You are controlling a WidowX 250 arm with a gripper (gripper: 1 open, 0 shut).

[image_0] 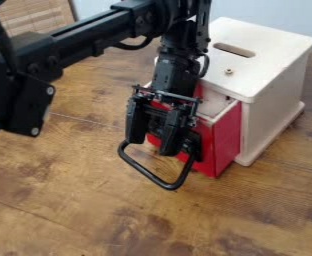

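My black gripper (pixel 163 135) hangs in front of a white wooden box (pixel 272 75), over its red front panel (pixel 219 140). A curved black handle or bar (pixel 160 180) reaches out below the gripper toward the floor. The fingers are dark against dark parts, so whether they are open or shut on anything cannot be told. The box has a slot and a small knob on its top, and much of its front is hidden behind the gripper and arm.
The wooden surface is clear to the left and in front. The arm spans the upper left. A pale wall stands behind the box.
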